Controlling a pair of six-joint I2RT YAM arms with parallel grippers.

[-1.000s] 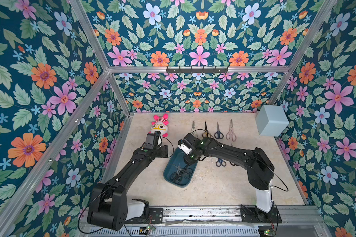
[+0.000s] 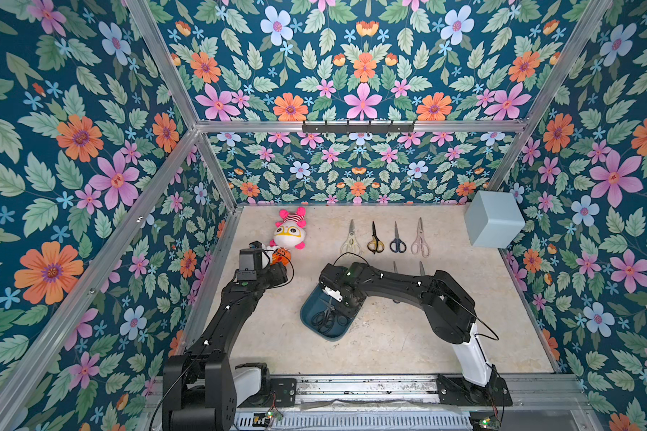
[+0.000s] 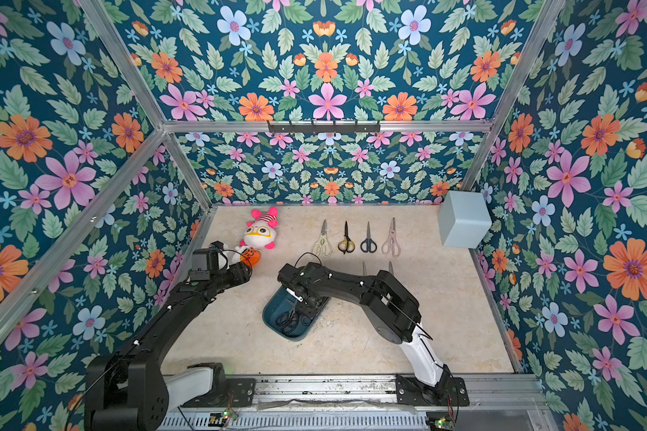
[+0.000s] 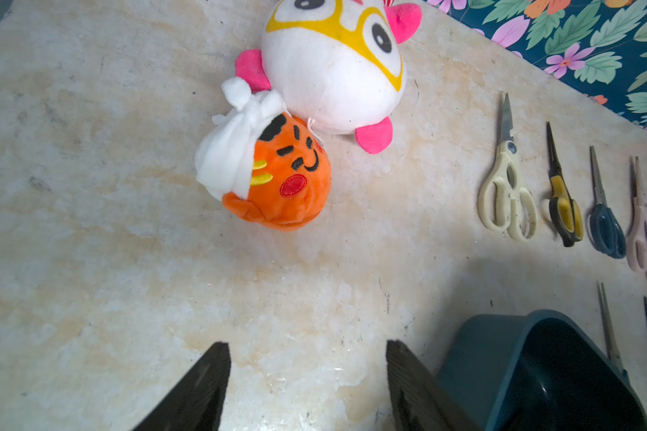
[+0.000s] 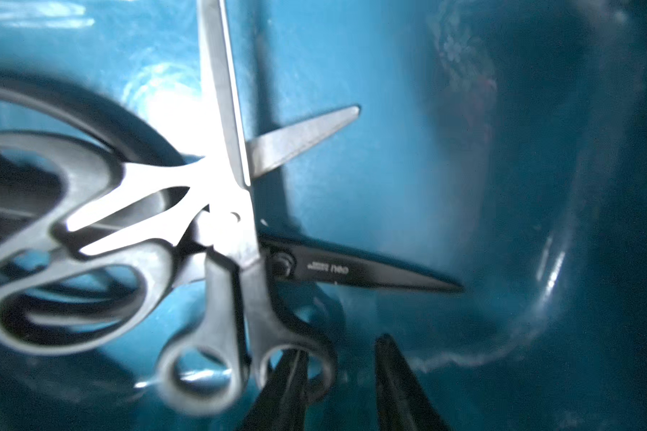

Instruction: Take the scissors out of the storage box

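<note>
The dark teal storage box [image 2: 311,323] holds several overlapping scissors, dark-handled, including grey-handled ones [image 5: 287,323] and a black blade [image 5: 366,273]. My right gripper is down inside the box, part open, its left finger over a handle loop of the grey-handled scissors; whether it touches them I cannot tell. My left gripper stands open above the bare table, left of the box, with nothing between its fingers.
Several scissors [image 2: 399,240] lie at the back and behind the right arm. Two plush toys [image 4: 280,179] [image 4: 330,64] lie at the left. A pale blue cube [image 2: 492,219] stands at the back right. The front right table is clear.
My right arm has moved left and down into the box. My left arm has drawn left, away from the box.
</note>
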